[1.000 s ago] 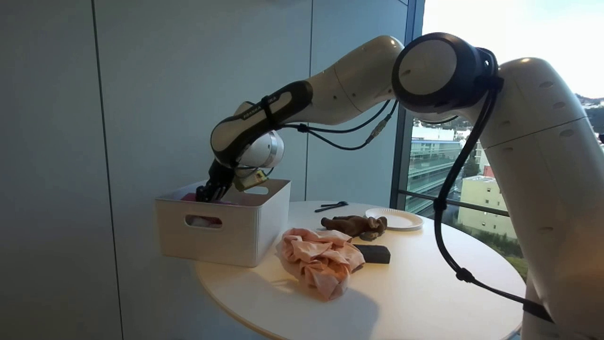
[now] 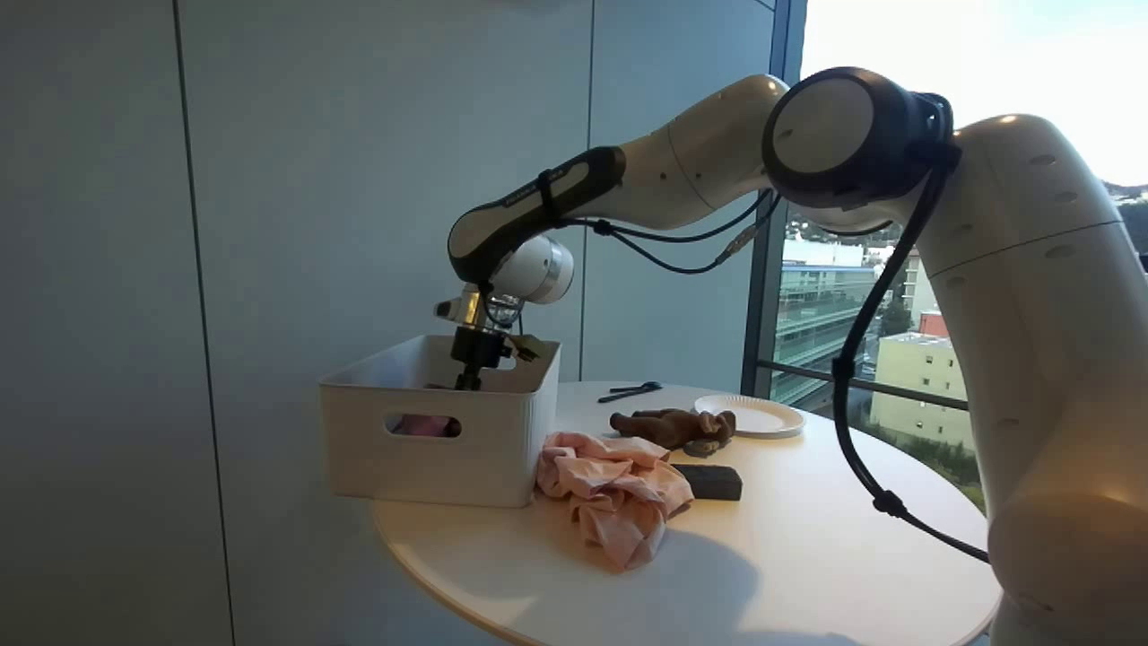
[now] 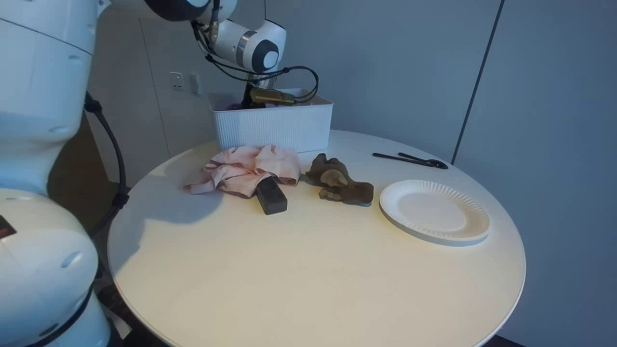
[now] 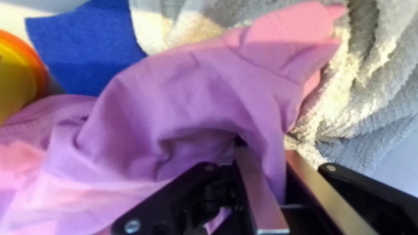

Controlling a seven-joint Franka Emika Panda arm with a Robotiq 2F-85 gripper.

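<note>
A fold of pink-purple cloth runs between the metal fingers of my gripper, which is shut on it. Most of this cloth still spreads over the contents of the white bin. In exterior view 1 the gripper points down inside the bin, its fingertips hidden behind the near wall. A patch of pink shows through the bin's handle hole.
Around the held cloth lie a grey-white towel, blue fabric and a yellow-orange object. Outside are a crumpled pink cloth, dark block, brown plush, paper plate and black utensils. The near tabletop is clear.
The gripper has shifted right within the bin and turned from tilted to upright. The bin has slid slightly right.
</note>
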